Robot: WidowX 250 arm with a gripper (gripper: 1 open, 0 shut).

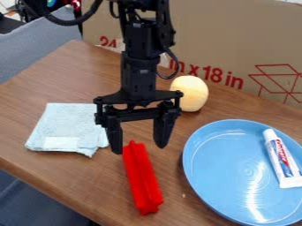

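Note:
My black gripper (138,138) hangs open over the wooden table, nothing between its fingers, just above the upper end of a long red object (143,184) lying lengthwise toward the front. To the left lies a folded pale cloth (62,130). On the right a blue plate (225,180) holds a toothpaste tube (282,161) near its right side.
A rounded cream-yellow object (192,94) stands behind my arm at the back. A cardboard box wall (245,53) closes off the rear. The table (53,84) has bare room at the back left. Its front-left edge drops away.

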